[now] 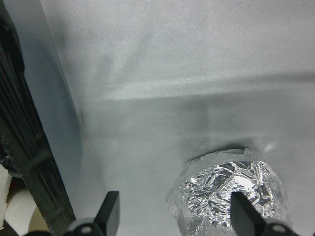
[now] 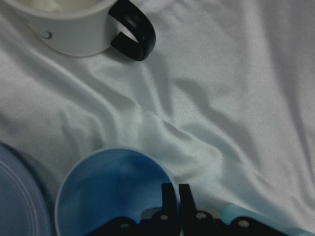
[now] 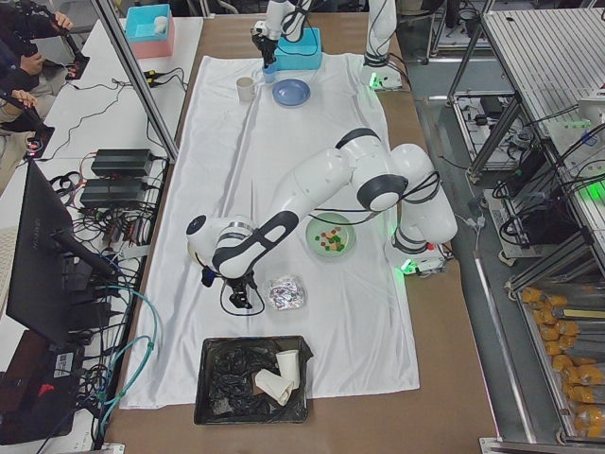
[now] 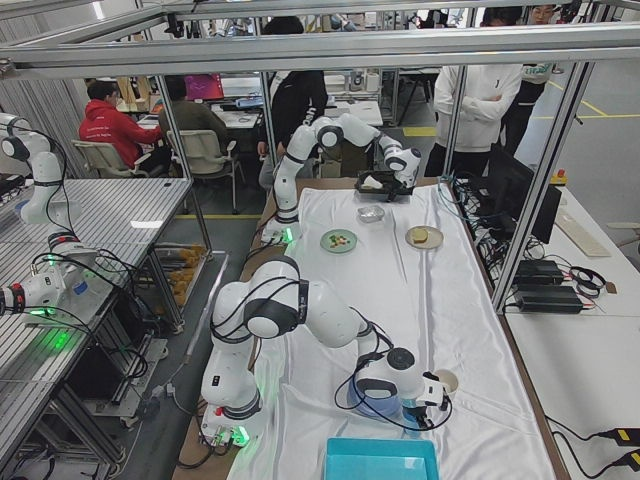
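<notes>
My left gripper stands open above the cloth in the left wrist view, with a crumpled foil packet in clear wrap [image 1: 216,191] at its right finger and a black lined bin [image 1: 34,162] to the left. My right gripper is shut at the near right rim of a blue cup [image 2: 108,187]; whether the rim is between its fingers is hard to tell. A white mug with a black handle [image 2: 74,32] stands beyond, and a blue plate [image 2: 19,196] lies beside the cup.
A green plate with coloured pieces [image 3: 331,236] lies right of the foil packet. A tan plate [image 4: 424,237] is at the far end. A turquoise tray [image 4: 380,458] sits at the near end. The middle of the cloth is fairly clear.
</notes>
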